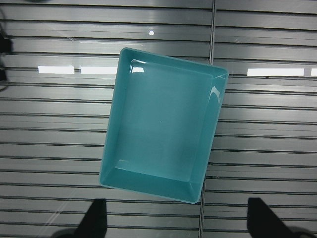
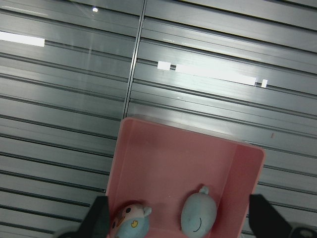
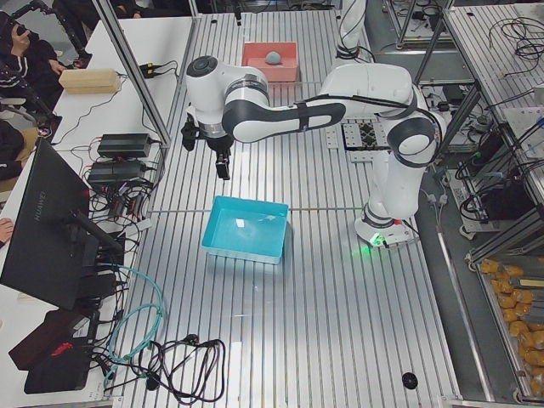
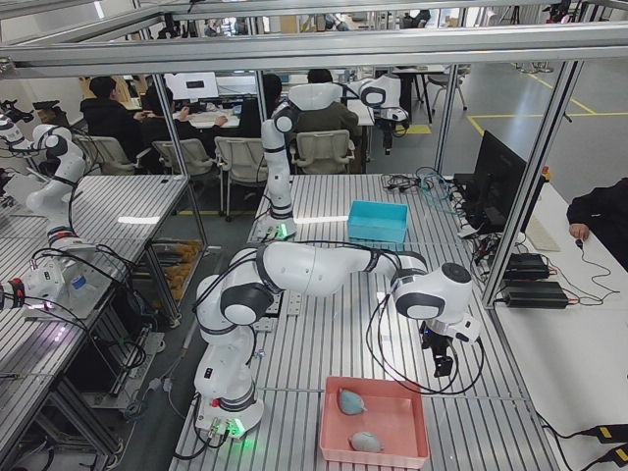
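An empty teal tray (image 1: 161, 121) lies on the slatted table below my left gripper (image 3: 206, 153), whose two fingers stand wide apart with nothing between them in the left wrist view. A pink tray (image 2: 173, 158) holds two plush toys: a pale blue-grey one (image 2: 198, 214) with a smile and a light blue one (image 2: 132, 223) with a face. My right gripper (image 4: 438, 358) is raised above and behind the pink tray in the camera right view, open and empty, its fingers at the lower corners of the right wrist view.
A monitor (image 3: 47, 225), power units and cables crowd the side table along one edge. Loose cables (image 3: 191, 365) lie on the slatted table's near corner. The table around and between the trays is largely clear.
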